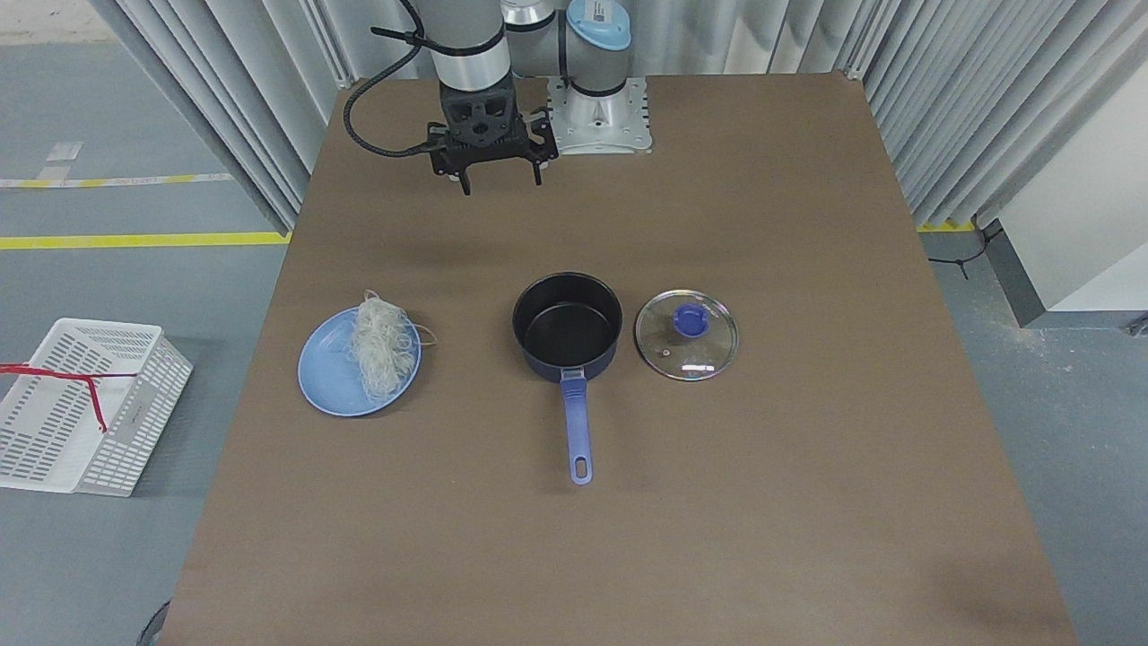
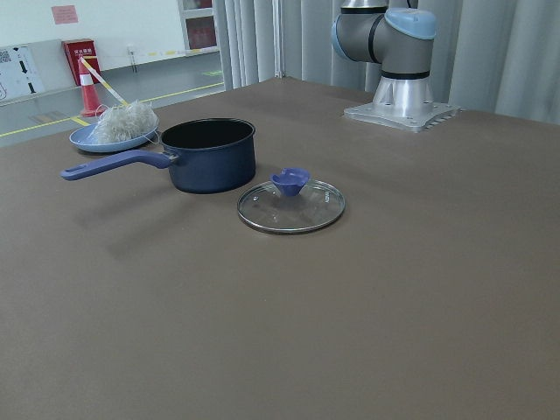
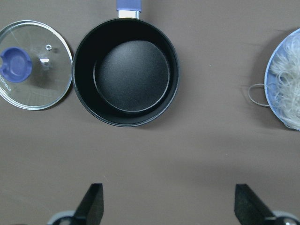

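Observation:
A dark blue saucepan (image 1: pixel 565 323) with a blue handle (image 1: pixel 577 431) sits mid-table. Right of it in the front view lies a glass lid (image 1: pixel 685 335) with a blue knob (image 3: pixel 16 64), flat on the tabletop. To the left, a blue plate (image 1: pixel 326 371) holds a white stringy tangle (image 1: pixel 379 344) with a loop over its rim. My gripper (image 1: pixel 500 183) hangs at the back of the table, behind the pan; in the wrist view its fingers are wide open at the bottom, over bare table.
The brown table (image 1: pixel 818 484) is otherwise clear across the front and right. A white basket (image 1: pixel 140 431) stands on the floor to the left. The arm's base (image 1: pixel 603 129) is at the back edge, before grey curtains.

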